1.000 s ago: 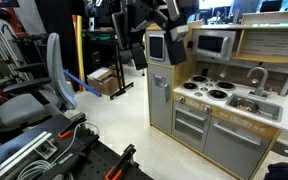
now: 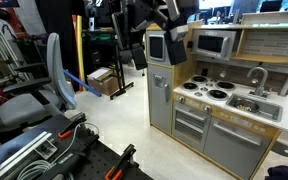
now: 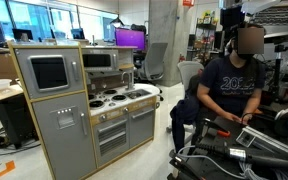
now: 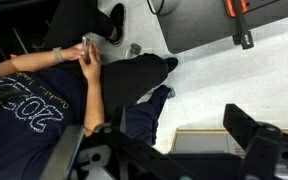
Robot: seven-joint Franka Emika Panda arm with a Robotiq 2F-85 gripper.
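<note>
My gripper (image 2: 150,64) hangs high in exterior view 1, pointing down, in front of the toy kitchen. Its dark fingers stand wide apart in the wrist view, and only floor and a wooden edge show between them, so the gripper is open and empty. The toy kitchen has a sink (image 2: 254,104), a hob with several burners (image 2: 218,95), a microwave (image 2: 214,42) and a tall grey fridge door (image 3: 67,132). Its oven door (image 2: 190,119) and lower cupboard (image 2: 233,149) look shut.
A seated person (image 3: 229,83) in a dark T-shirt is close by, holding a small object (image 4: 86,44). The black robot table (image 4: 199,25) carries cables and clamps. Pale floor (image 2: 134,125) lies clear between table and kitchen. An office chair (image 2: 19,100) stands at the left.
</note>
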